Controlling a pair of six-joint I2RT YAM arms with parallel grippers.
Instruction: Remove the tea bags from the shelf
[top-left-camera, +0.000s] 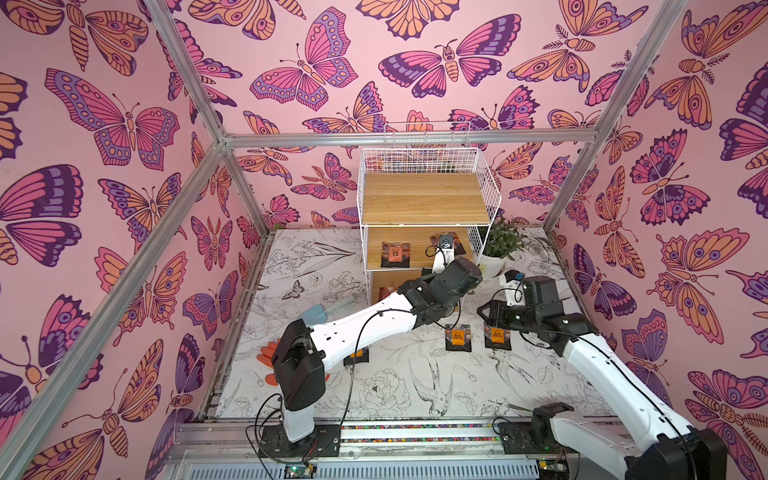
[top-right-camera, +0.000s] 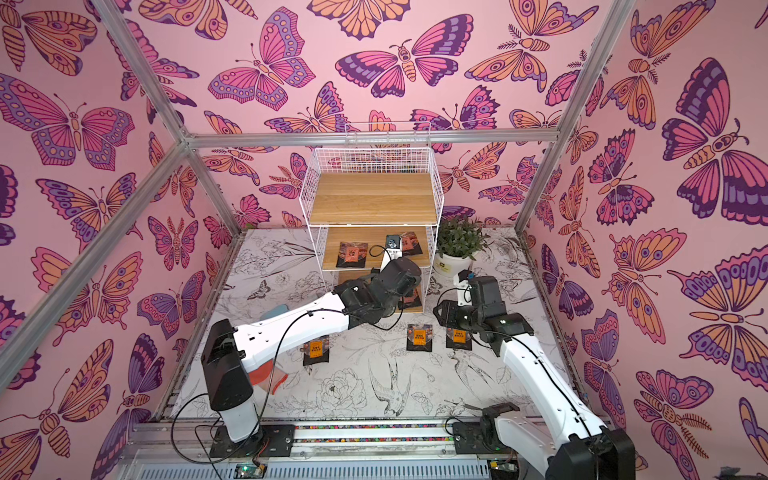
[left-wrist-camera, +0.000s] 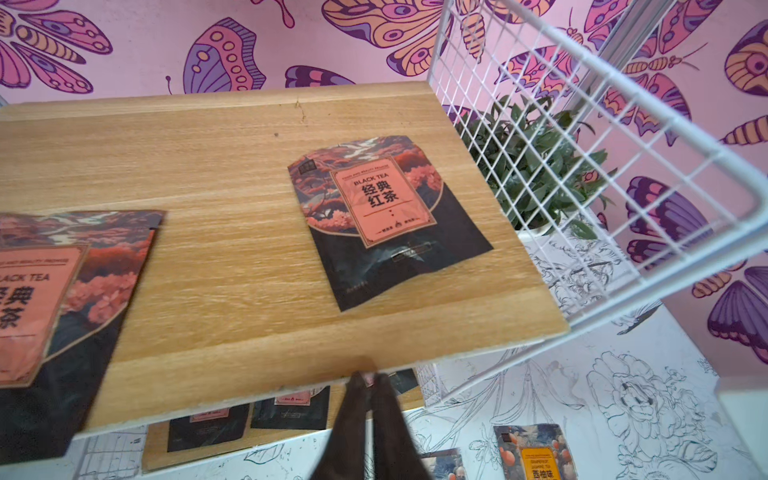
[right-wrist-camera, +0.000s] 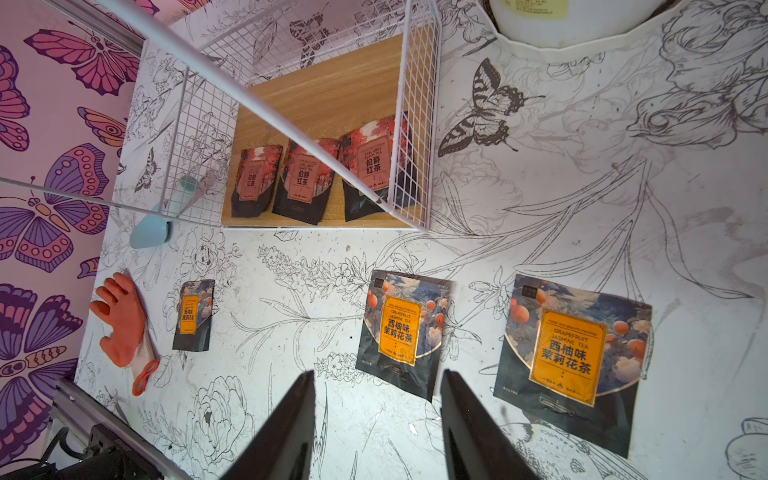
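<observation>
On the middle shelf (left-wrist-camera: 232, 320) lie two black tea bags: one on the right (left-wrist-camera: 384, 216), the other on the left (left-wrist-camera: 48, 312), partly cut off by the left wrist view's edge. My left gripper is just in front of that shelf's front edge, below the right bag. Its fingers stand close together with a narrow gap, holding nothing visible. Three red-labelled bags (right-wrist-camera: 304, 180) lie on the bottom shelf (right-wrist-camera: 344, 84). Three orange-labelled bags (right-wrist-camera: 400, 332) lie on the table. Over the table, right of the shelf, my right gripper is open and empty.
White wire sides (left-wrist-camera: 608, 120) enclose the shelf, and the top shelf (top-left-camera: 424, 198) is bare. A potted plant (top-right-camera: 460, 244) stands right of the rack. An orange glove-like hand (right-wrist-camera: 124, 320) and a blue utensil (right-wrist-camera: 152, 230) lie left on the table.
</observation>
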